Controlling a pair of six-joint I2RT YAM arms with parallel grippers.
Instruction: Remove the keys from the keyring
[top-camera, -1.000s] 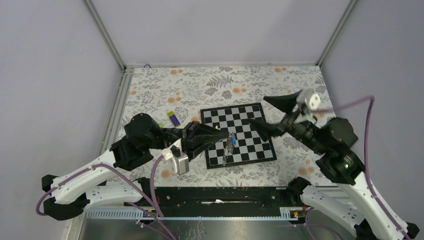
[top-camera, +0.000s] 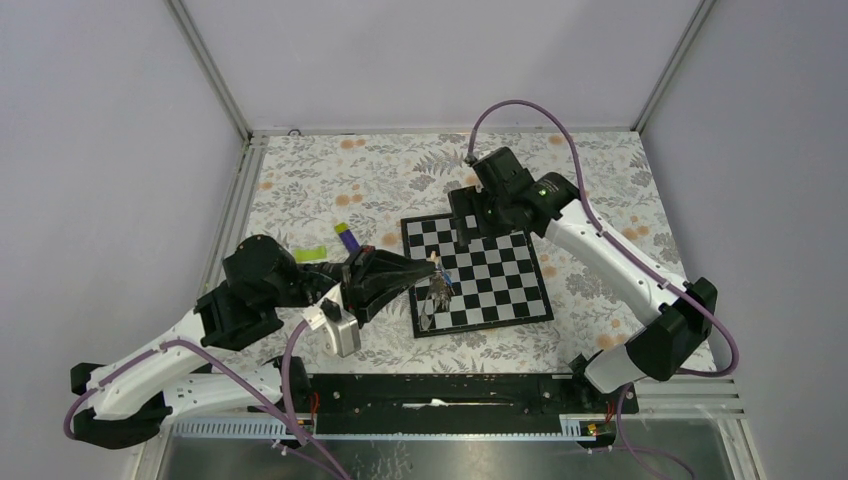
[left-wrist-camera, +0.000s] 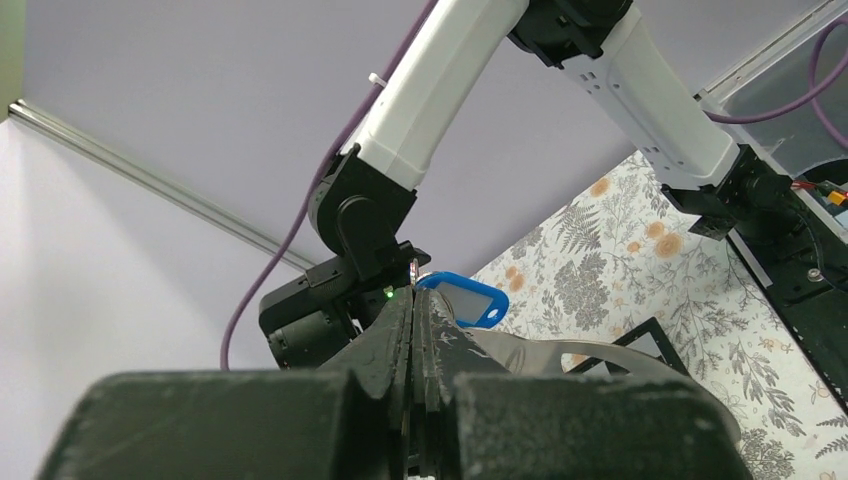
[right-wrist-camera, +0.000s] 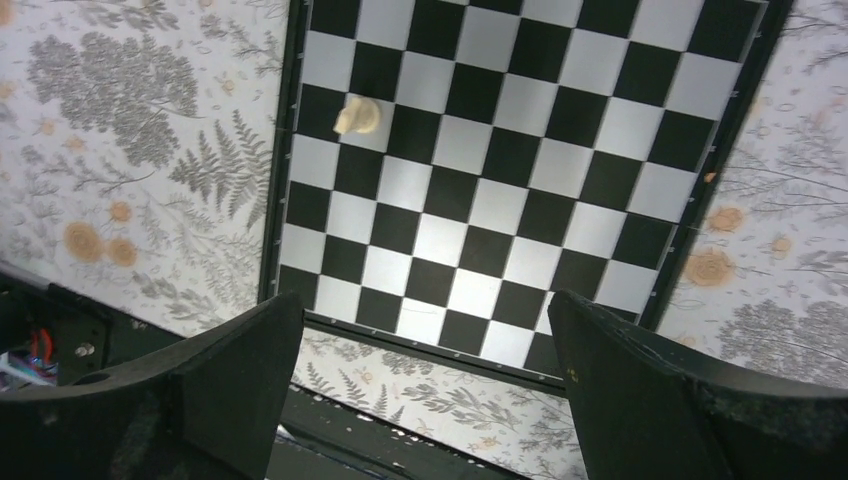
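My left gripper (top-camera: 432, 267) reaches over the chessboard's left part, shut on the thin keyring. From its tips hangs a bunch of silvery keys (top-camera: 439, 292) with a blue tag (top-camera: 448, 281). In the left wrist view the shut fingers meet with the blue tag (left-wrist-camera: 478, 301) just beyond their tips, and a blurred metal piece (left-wrist-camera: 535, 352) lies to the right. The ring itself is mostly hidden. Over the board's far left part, my right gripper (top-camera: 464, 217) stands apart from the keys; the right wrist view shows it open and empty, with no keys in sight.
Beneath is the black-and-white chessboard (right-wrist-camera: 455, 232), holding a small cream piece (right-wrist-camera: 358, 115). Left of it on the flowered table lie a purple-and-yellow item (top-camera: 347, 237) and a bright green one (top-camera: 310, 254). The table's far and right parts are clear.
My right arm has swung left and back over the board from the right side. The left gripper, with the hanging keys, has shifted slightly left.
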